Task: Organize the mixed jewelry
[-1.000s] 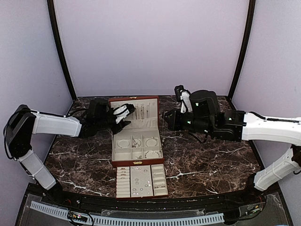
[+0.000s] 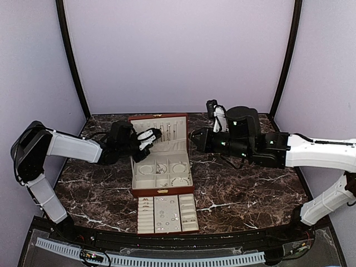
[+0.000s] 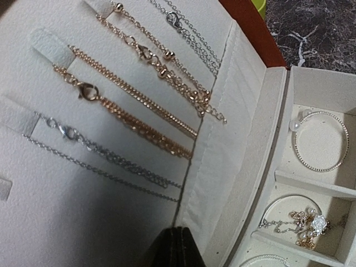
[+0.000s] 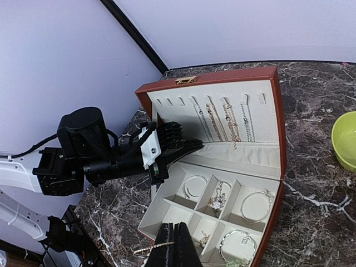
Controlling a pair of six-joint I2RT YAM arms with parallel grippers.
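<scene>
The open jewelry box [image 2: 162, 192] has several necklaces [image 3: 133, 100] hanging on its lid, their lower ends at a fabric pocket [image 3: 219, 167]. Its compartments hold bracelets [image 3: 328, 167] and tangled chains with a white flower piece [image 3: 319, 224]. My left gripper is shut at the pocket's edge below the necklaces, with nothing visible between its fingers. My right gripper is shut, to the right of the box in the top view; in its wrist view a thin gold chain-like strand [image 4: 150, 246] shows by the fingertips, whether held or behind them I cannot tell.
A tray [image 2: 167, 214] with rings and small pieces lies in front of the box. A green bowl [image 4: 347, 139] stands to the box's right, mostly hidden in the top view. Bare marble table surrounds the box.
My left arm has moved slightly right and down over the box's lid since about a second ago. Its gripper just closed at the edge of the fabric pocket but didn't catch hold of it. The right arm is nearly unchanged.
</scene>
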